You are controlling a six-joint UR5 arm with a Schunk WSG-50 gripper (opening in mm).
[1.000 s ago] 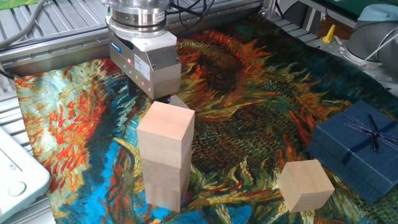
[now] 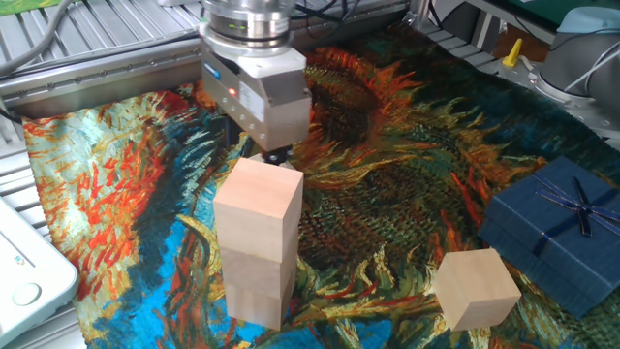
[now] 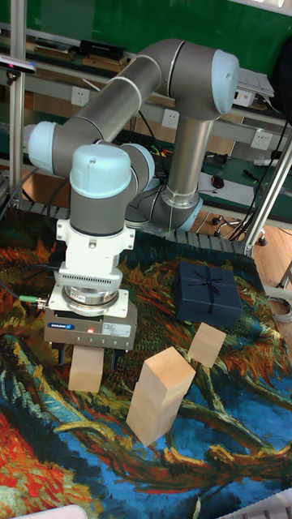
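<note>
A tower of pale wooden blocks [image 2: 258, 228] stands upright on the painted cloth, in the front middle of exterior view 2. Behind it, partly hidden there, a separate wooden block [image 3: 85, 372] rests below my gripper [image 3: 90, 354]. The dark fingers [image 3: 118, 358] appear spread to either side of that block in exterior view 3, with gaps beside it. My gripper looks open; the fingertips are hard to make out. Another single wooden block [image 2: 477, 289] lies right of the tower, apart from it.
A dark blue gift box [image 2: 557, 228] with a ribbon bow sits on the right, close to the single block. White equipment [image 2: 29, 267] occupies the left edge. Open cloth [image 2: 378, 208] lies between the tower and the box.
My gripper has shifted right in exterior view 2 during the last second, coming over the block behind the tower. The tower, the single block and the box have stayed put.
</note>
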